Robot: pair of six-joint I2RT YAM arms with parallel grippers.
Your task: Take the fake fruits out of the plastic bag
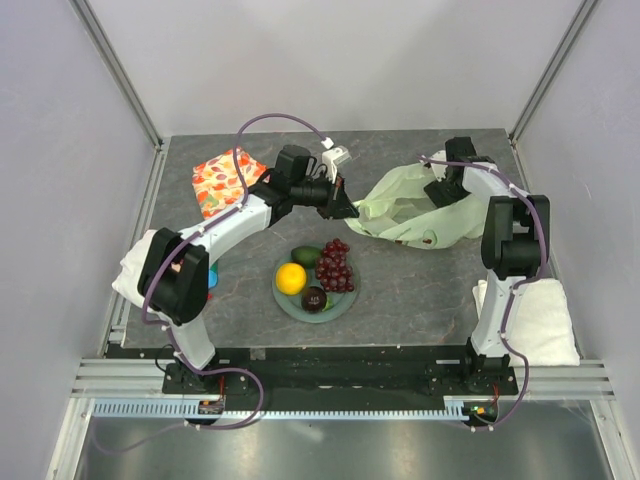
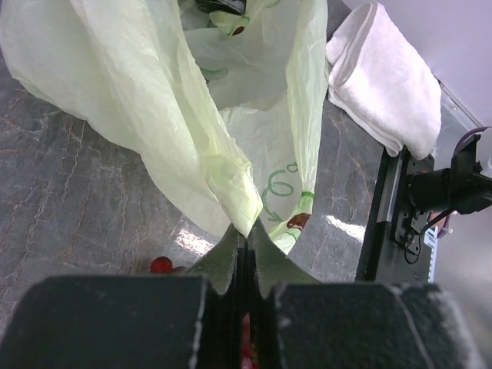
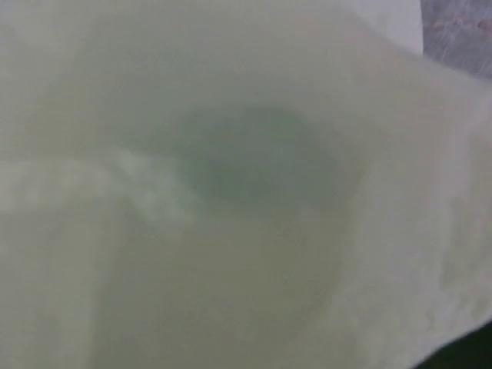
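Note:
A pale green plastic bag [image 1: 400, 220] lies at the back right of the table, its mouth held spread. My left gripper is shut on the bag's edge, a thin gathered fold rising from between its fingertips. Inside the bag's opening reaches my right gripper [image 1: 437, 192]; bag film partly hides it, and whether it is open or shut does not show. The right wrist view is filled by blurred bag plastic [image 3: 231, 269] with a vague green patch. No fruit inside the bag can be made out clearly.
A grey-green plate [image 1: 340, 309] at front centre carries an orange [image 1: 291, 279], an avocado [image 1: 306, 257], red grapes [image 1: 334, 268] and a dark round fruit [image 1: 314, 299]. White cloths lie on both sides, an orange-patterned bag [image 1: 225, 182] at back left.

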